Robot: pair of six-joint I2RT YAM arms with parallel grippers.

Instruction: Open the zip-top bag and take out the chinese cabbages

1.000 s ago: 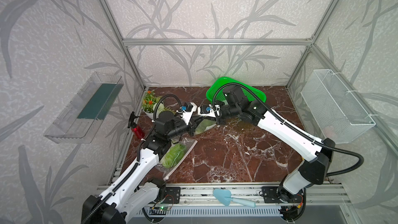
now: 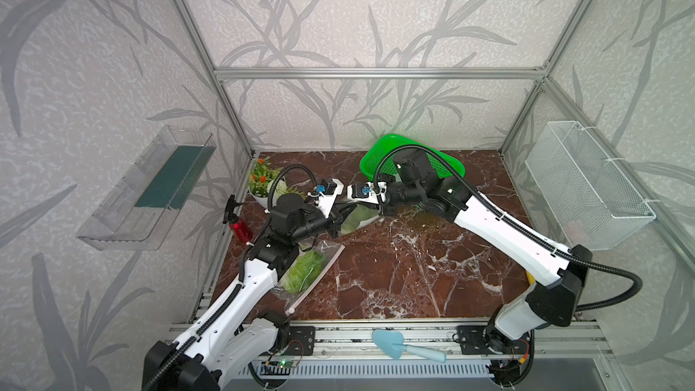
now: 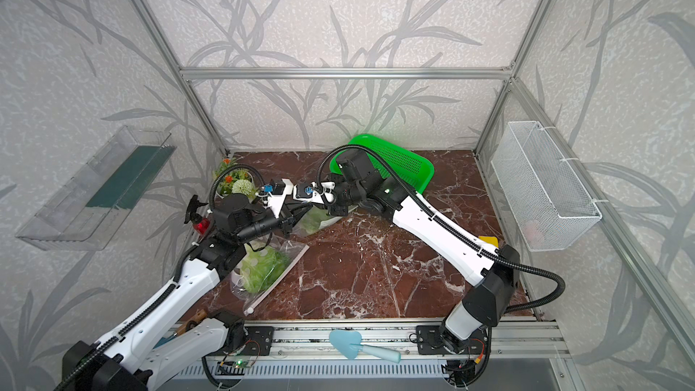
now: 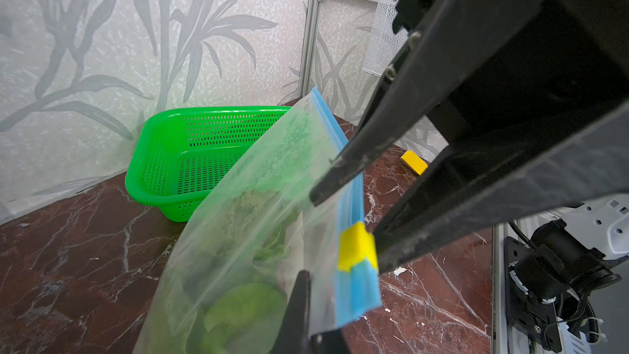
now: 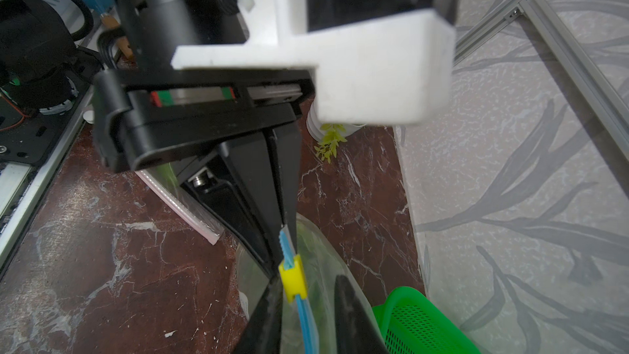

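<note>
The clear zip bag (image 4: 242,216) stands upright with its blue zip strip (image 4: 350,190) along one side. Chinese cabbage (image 4: 242,311) shows blurred green through the plastic. A yellow slider (image 5: 293,280) sits on the strip close to its end. My left gripper is shut on the bag's edge at the strip end, just beyond the slider. My right gripper is part open, its two fingers on either side of the strip by the slider; one fingertip appears close to or touching the slider in the left wrist view.
A green basket (image 4: 203,157) stands behind the bag. Another bag of greens (image 2: 305,271) lies under the left arm. A flowerpot (image 2: 260,192) and red spray bottle (image 2: 240,230) are at left. The right front of the table is clear except for a yellow object near the right edge.
My right arm has shifted slightly to the right, its wrist a little away from the left one. The left arm and the second bag have not moved.
</note>
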